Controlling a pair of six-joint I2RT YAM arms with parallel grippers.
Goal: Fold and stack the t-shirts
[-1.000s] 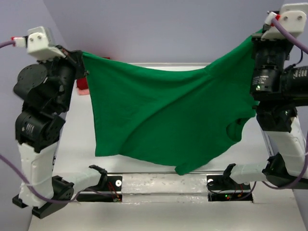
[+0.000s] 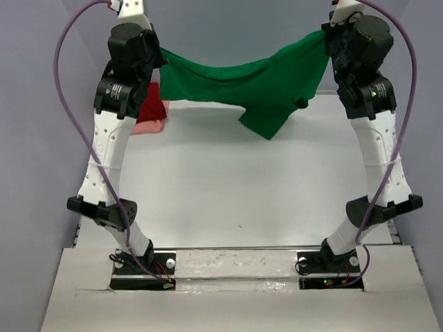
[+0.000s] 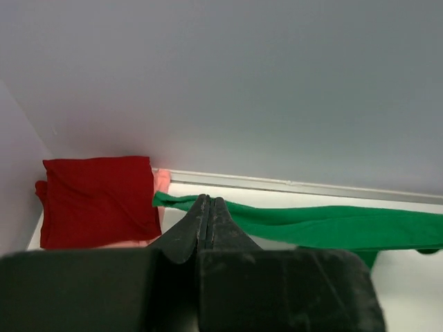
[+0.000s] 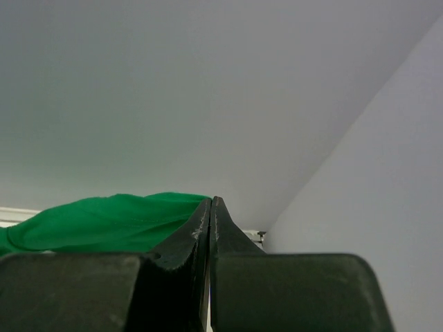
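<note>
A green t-shirt [image 2: 228,83] hangs stretched between my two grippers above the far part of the table, with a lower corner dangling near the middle. My left gripper is shut on one end of its edge, and a short bit of green sticks out left of the fingertips. At the other end, my right gripper is shut on the cloth, which runs off to the left in the right wrist view. A folded red shirt [image 3: 100,200] lies on a pink cloth [image 3: 163,181] at the far left, partly hidden by the left arm in the top view.
The white table [image 2: 235,187] is bare across its middle and front. Grey walls [image 4: 346,194] close off the back and the sides, and the back wall [image 3: 277,104] stands close behind the cloth.
Both arms have reached farther back. The green shirt has swung away from the front, from a broad hanging sheet to a narrow band at the back.
</note>
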